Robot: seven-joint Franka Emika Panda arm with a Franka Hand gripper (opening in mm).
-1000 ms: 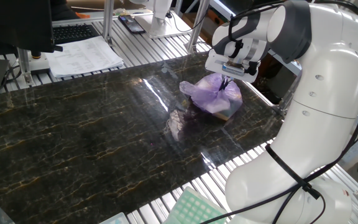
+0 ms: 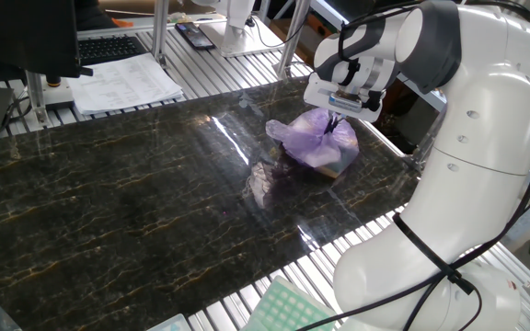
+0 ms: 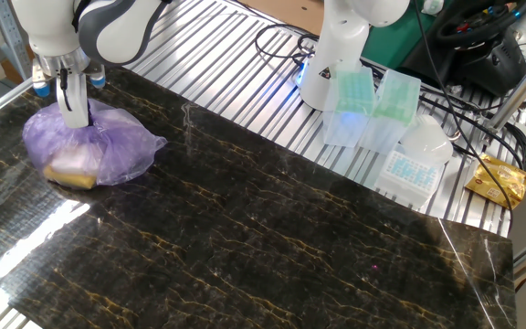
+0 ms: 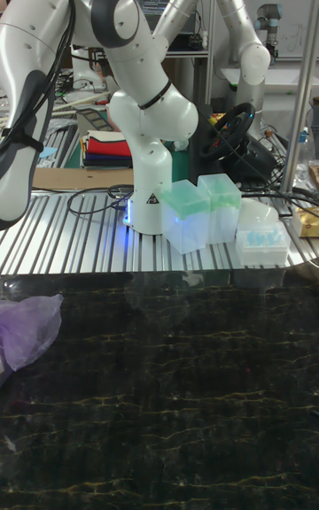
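A translucent purple plastic bag [image 2: 316, 140] sits near the right end of the dark marbled table, with something boxy inside. Through its film in exterior view 2, the bag [image 3: 108, 146] shows a yellowish and pale item [image 3: 69, 174] low on its near side. My gripper [image 2: 332, 123] points down into the top of the bag, its dark fingertips among the folds. Film and the gripper's own body hide how far apart the fingers are, so I cannot tell whether they pinch the plastic. Only one edge of the bag [image 4: 30, 328] enters exterior view 3, at the left.
Clear boxes with green contents [image 3: 355, 91] and a white box [image 3: 410, 176] stand on the slatted metal beside the table, near a gold packet [image 3: 498, 180]. Papers [image 2: 125, 85] lie beyond the far edge. Most of the marbled top [image 3: 272, 238] is bare.
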